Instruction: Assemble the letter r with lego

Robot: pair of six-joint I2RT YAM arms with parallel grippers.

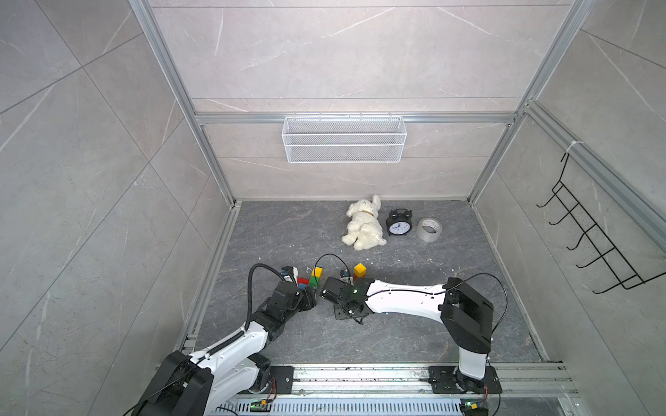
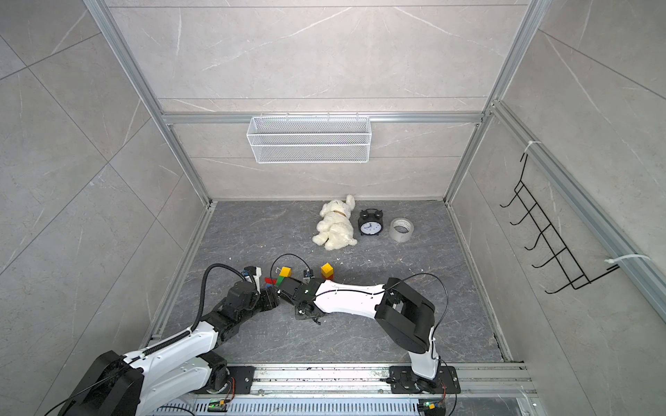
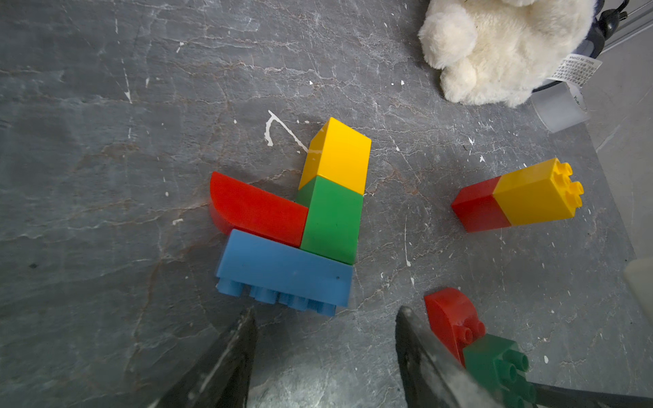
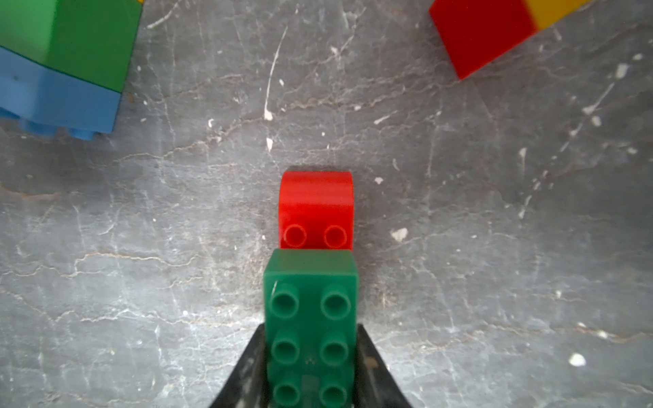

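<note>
My right gripper is shut on a green brick (image 4: 309, 278), which abuts a red curved brick (image 4: 315, 200). My left gripper is open, empty, below a cluster in the left wrist view: a blue brick (image 3: 285, 265) with studs facing the front, a red curved brick (image 3: 258, 210), a green brick (image 3: 330, 221) and a yellow brick (image 3: 340, 153). A separate red brick (image 3: 476, 207) with a yellow brick (image 3: 534, 193) lies to the right of the cluster.
A white plush toy (image 1: 364, 225), a black alarm clock (image 1: 399, 222) and a tape roll (image 1: 429, 230) lie at the back. A white wire basket (image 1: 344, 138) hangs on the back wall, a black hook rack (image 1: 589, 235) on the right wall. The floor's left and back-left areas are mostly clear.
</note>
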